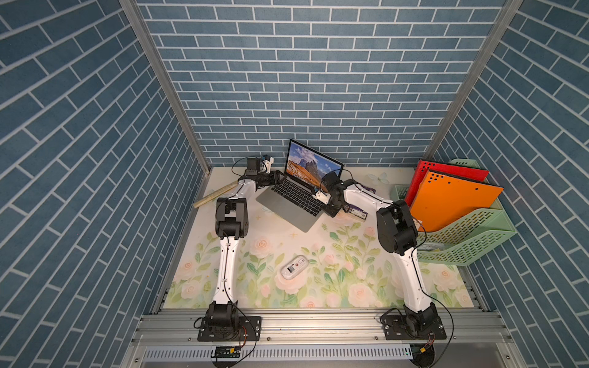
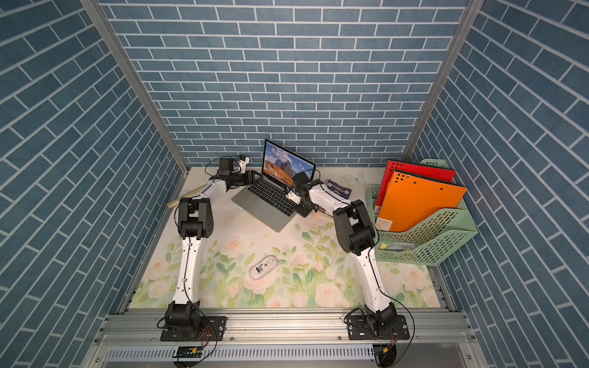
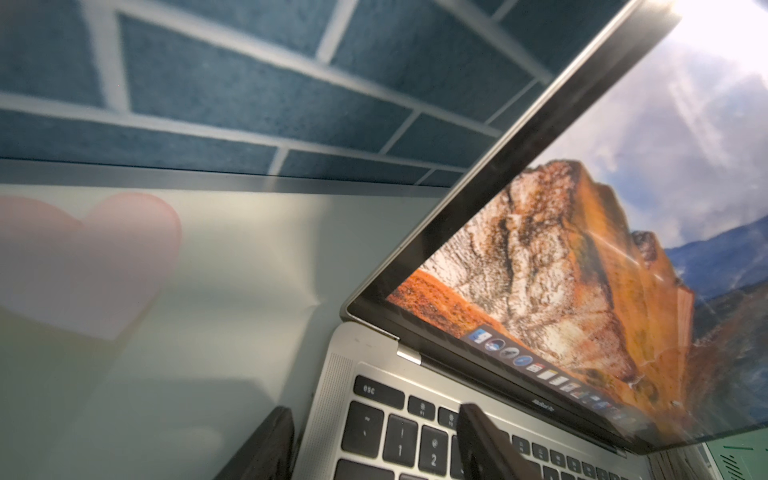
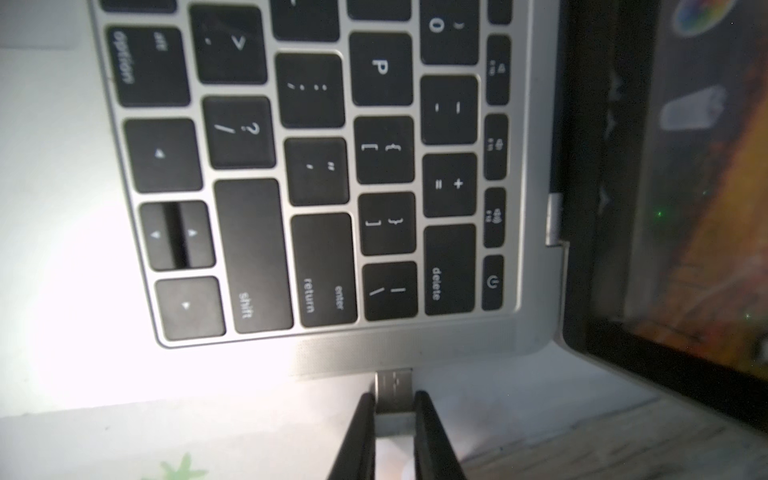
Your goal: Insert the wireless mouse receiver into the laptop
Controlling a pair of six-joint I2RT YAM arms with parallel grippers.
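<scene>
The open silver laptop (image 1: 289, 206) stands at the back centre, its screen (image 3: 560, 264) lit. My left gripper is open at the laptop's left edge beside the keyboard's top-left corner, nothing seen between its fingers. My right gripper is shut on a small silver receiver (image 4: 393, 384), which is held at the laptop's right side edge near the return key; whether it is in a port cannot be told. A wireless mouse (image 1: 294, 266) lies on the table in front of the laptop.
A green file rack (image 2: 451, 245) with red (image 2: 429, 168) and orange (image 2: 420, 199) folders fills the right side. A wooden strip (image 1: 209, 195) lies at the left, small items beside the laptop's right. The front middle of the table is clear apart from the mouse.
</scene>
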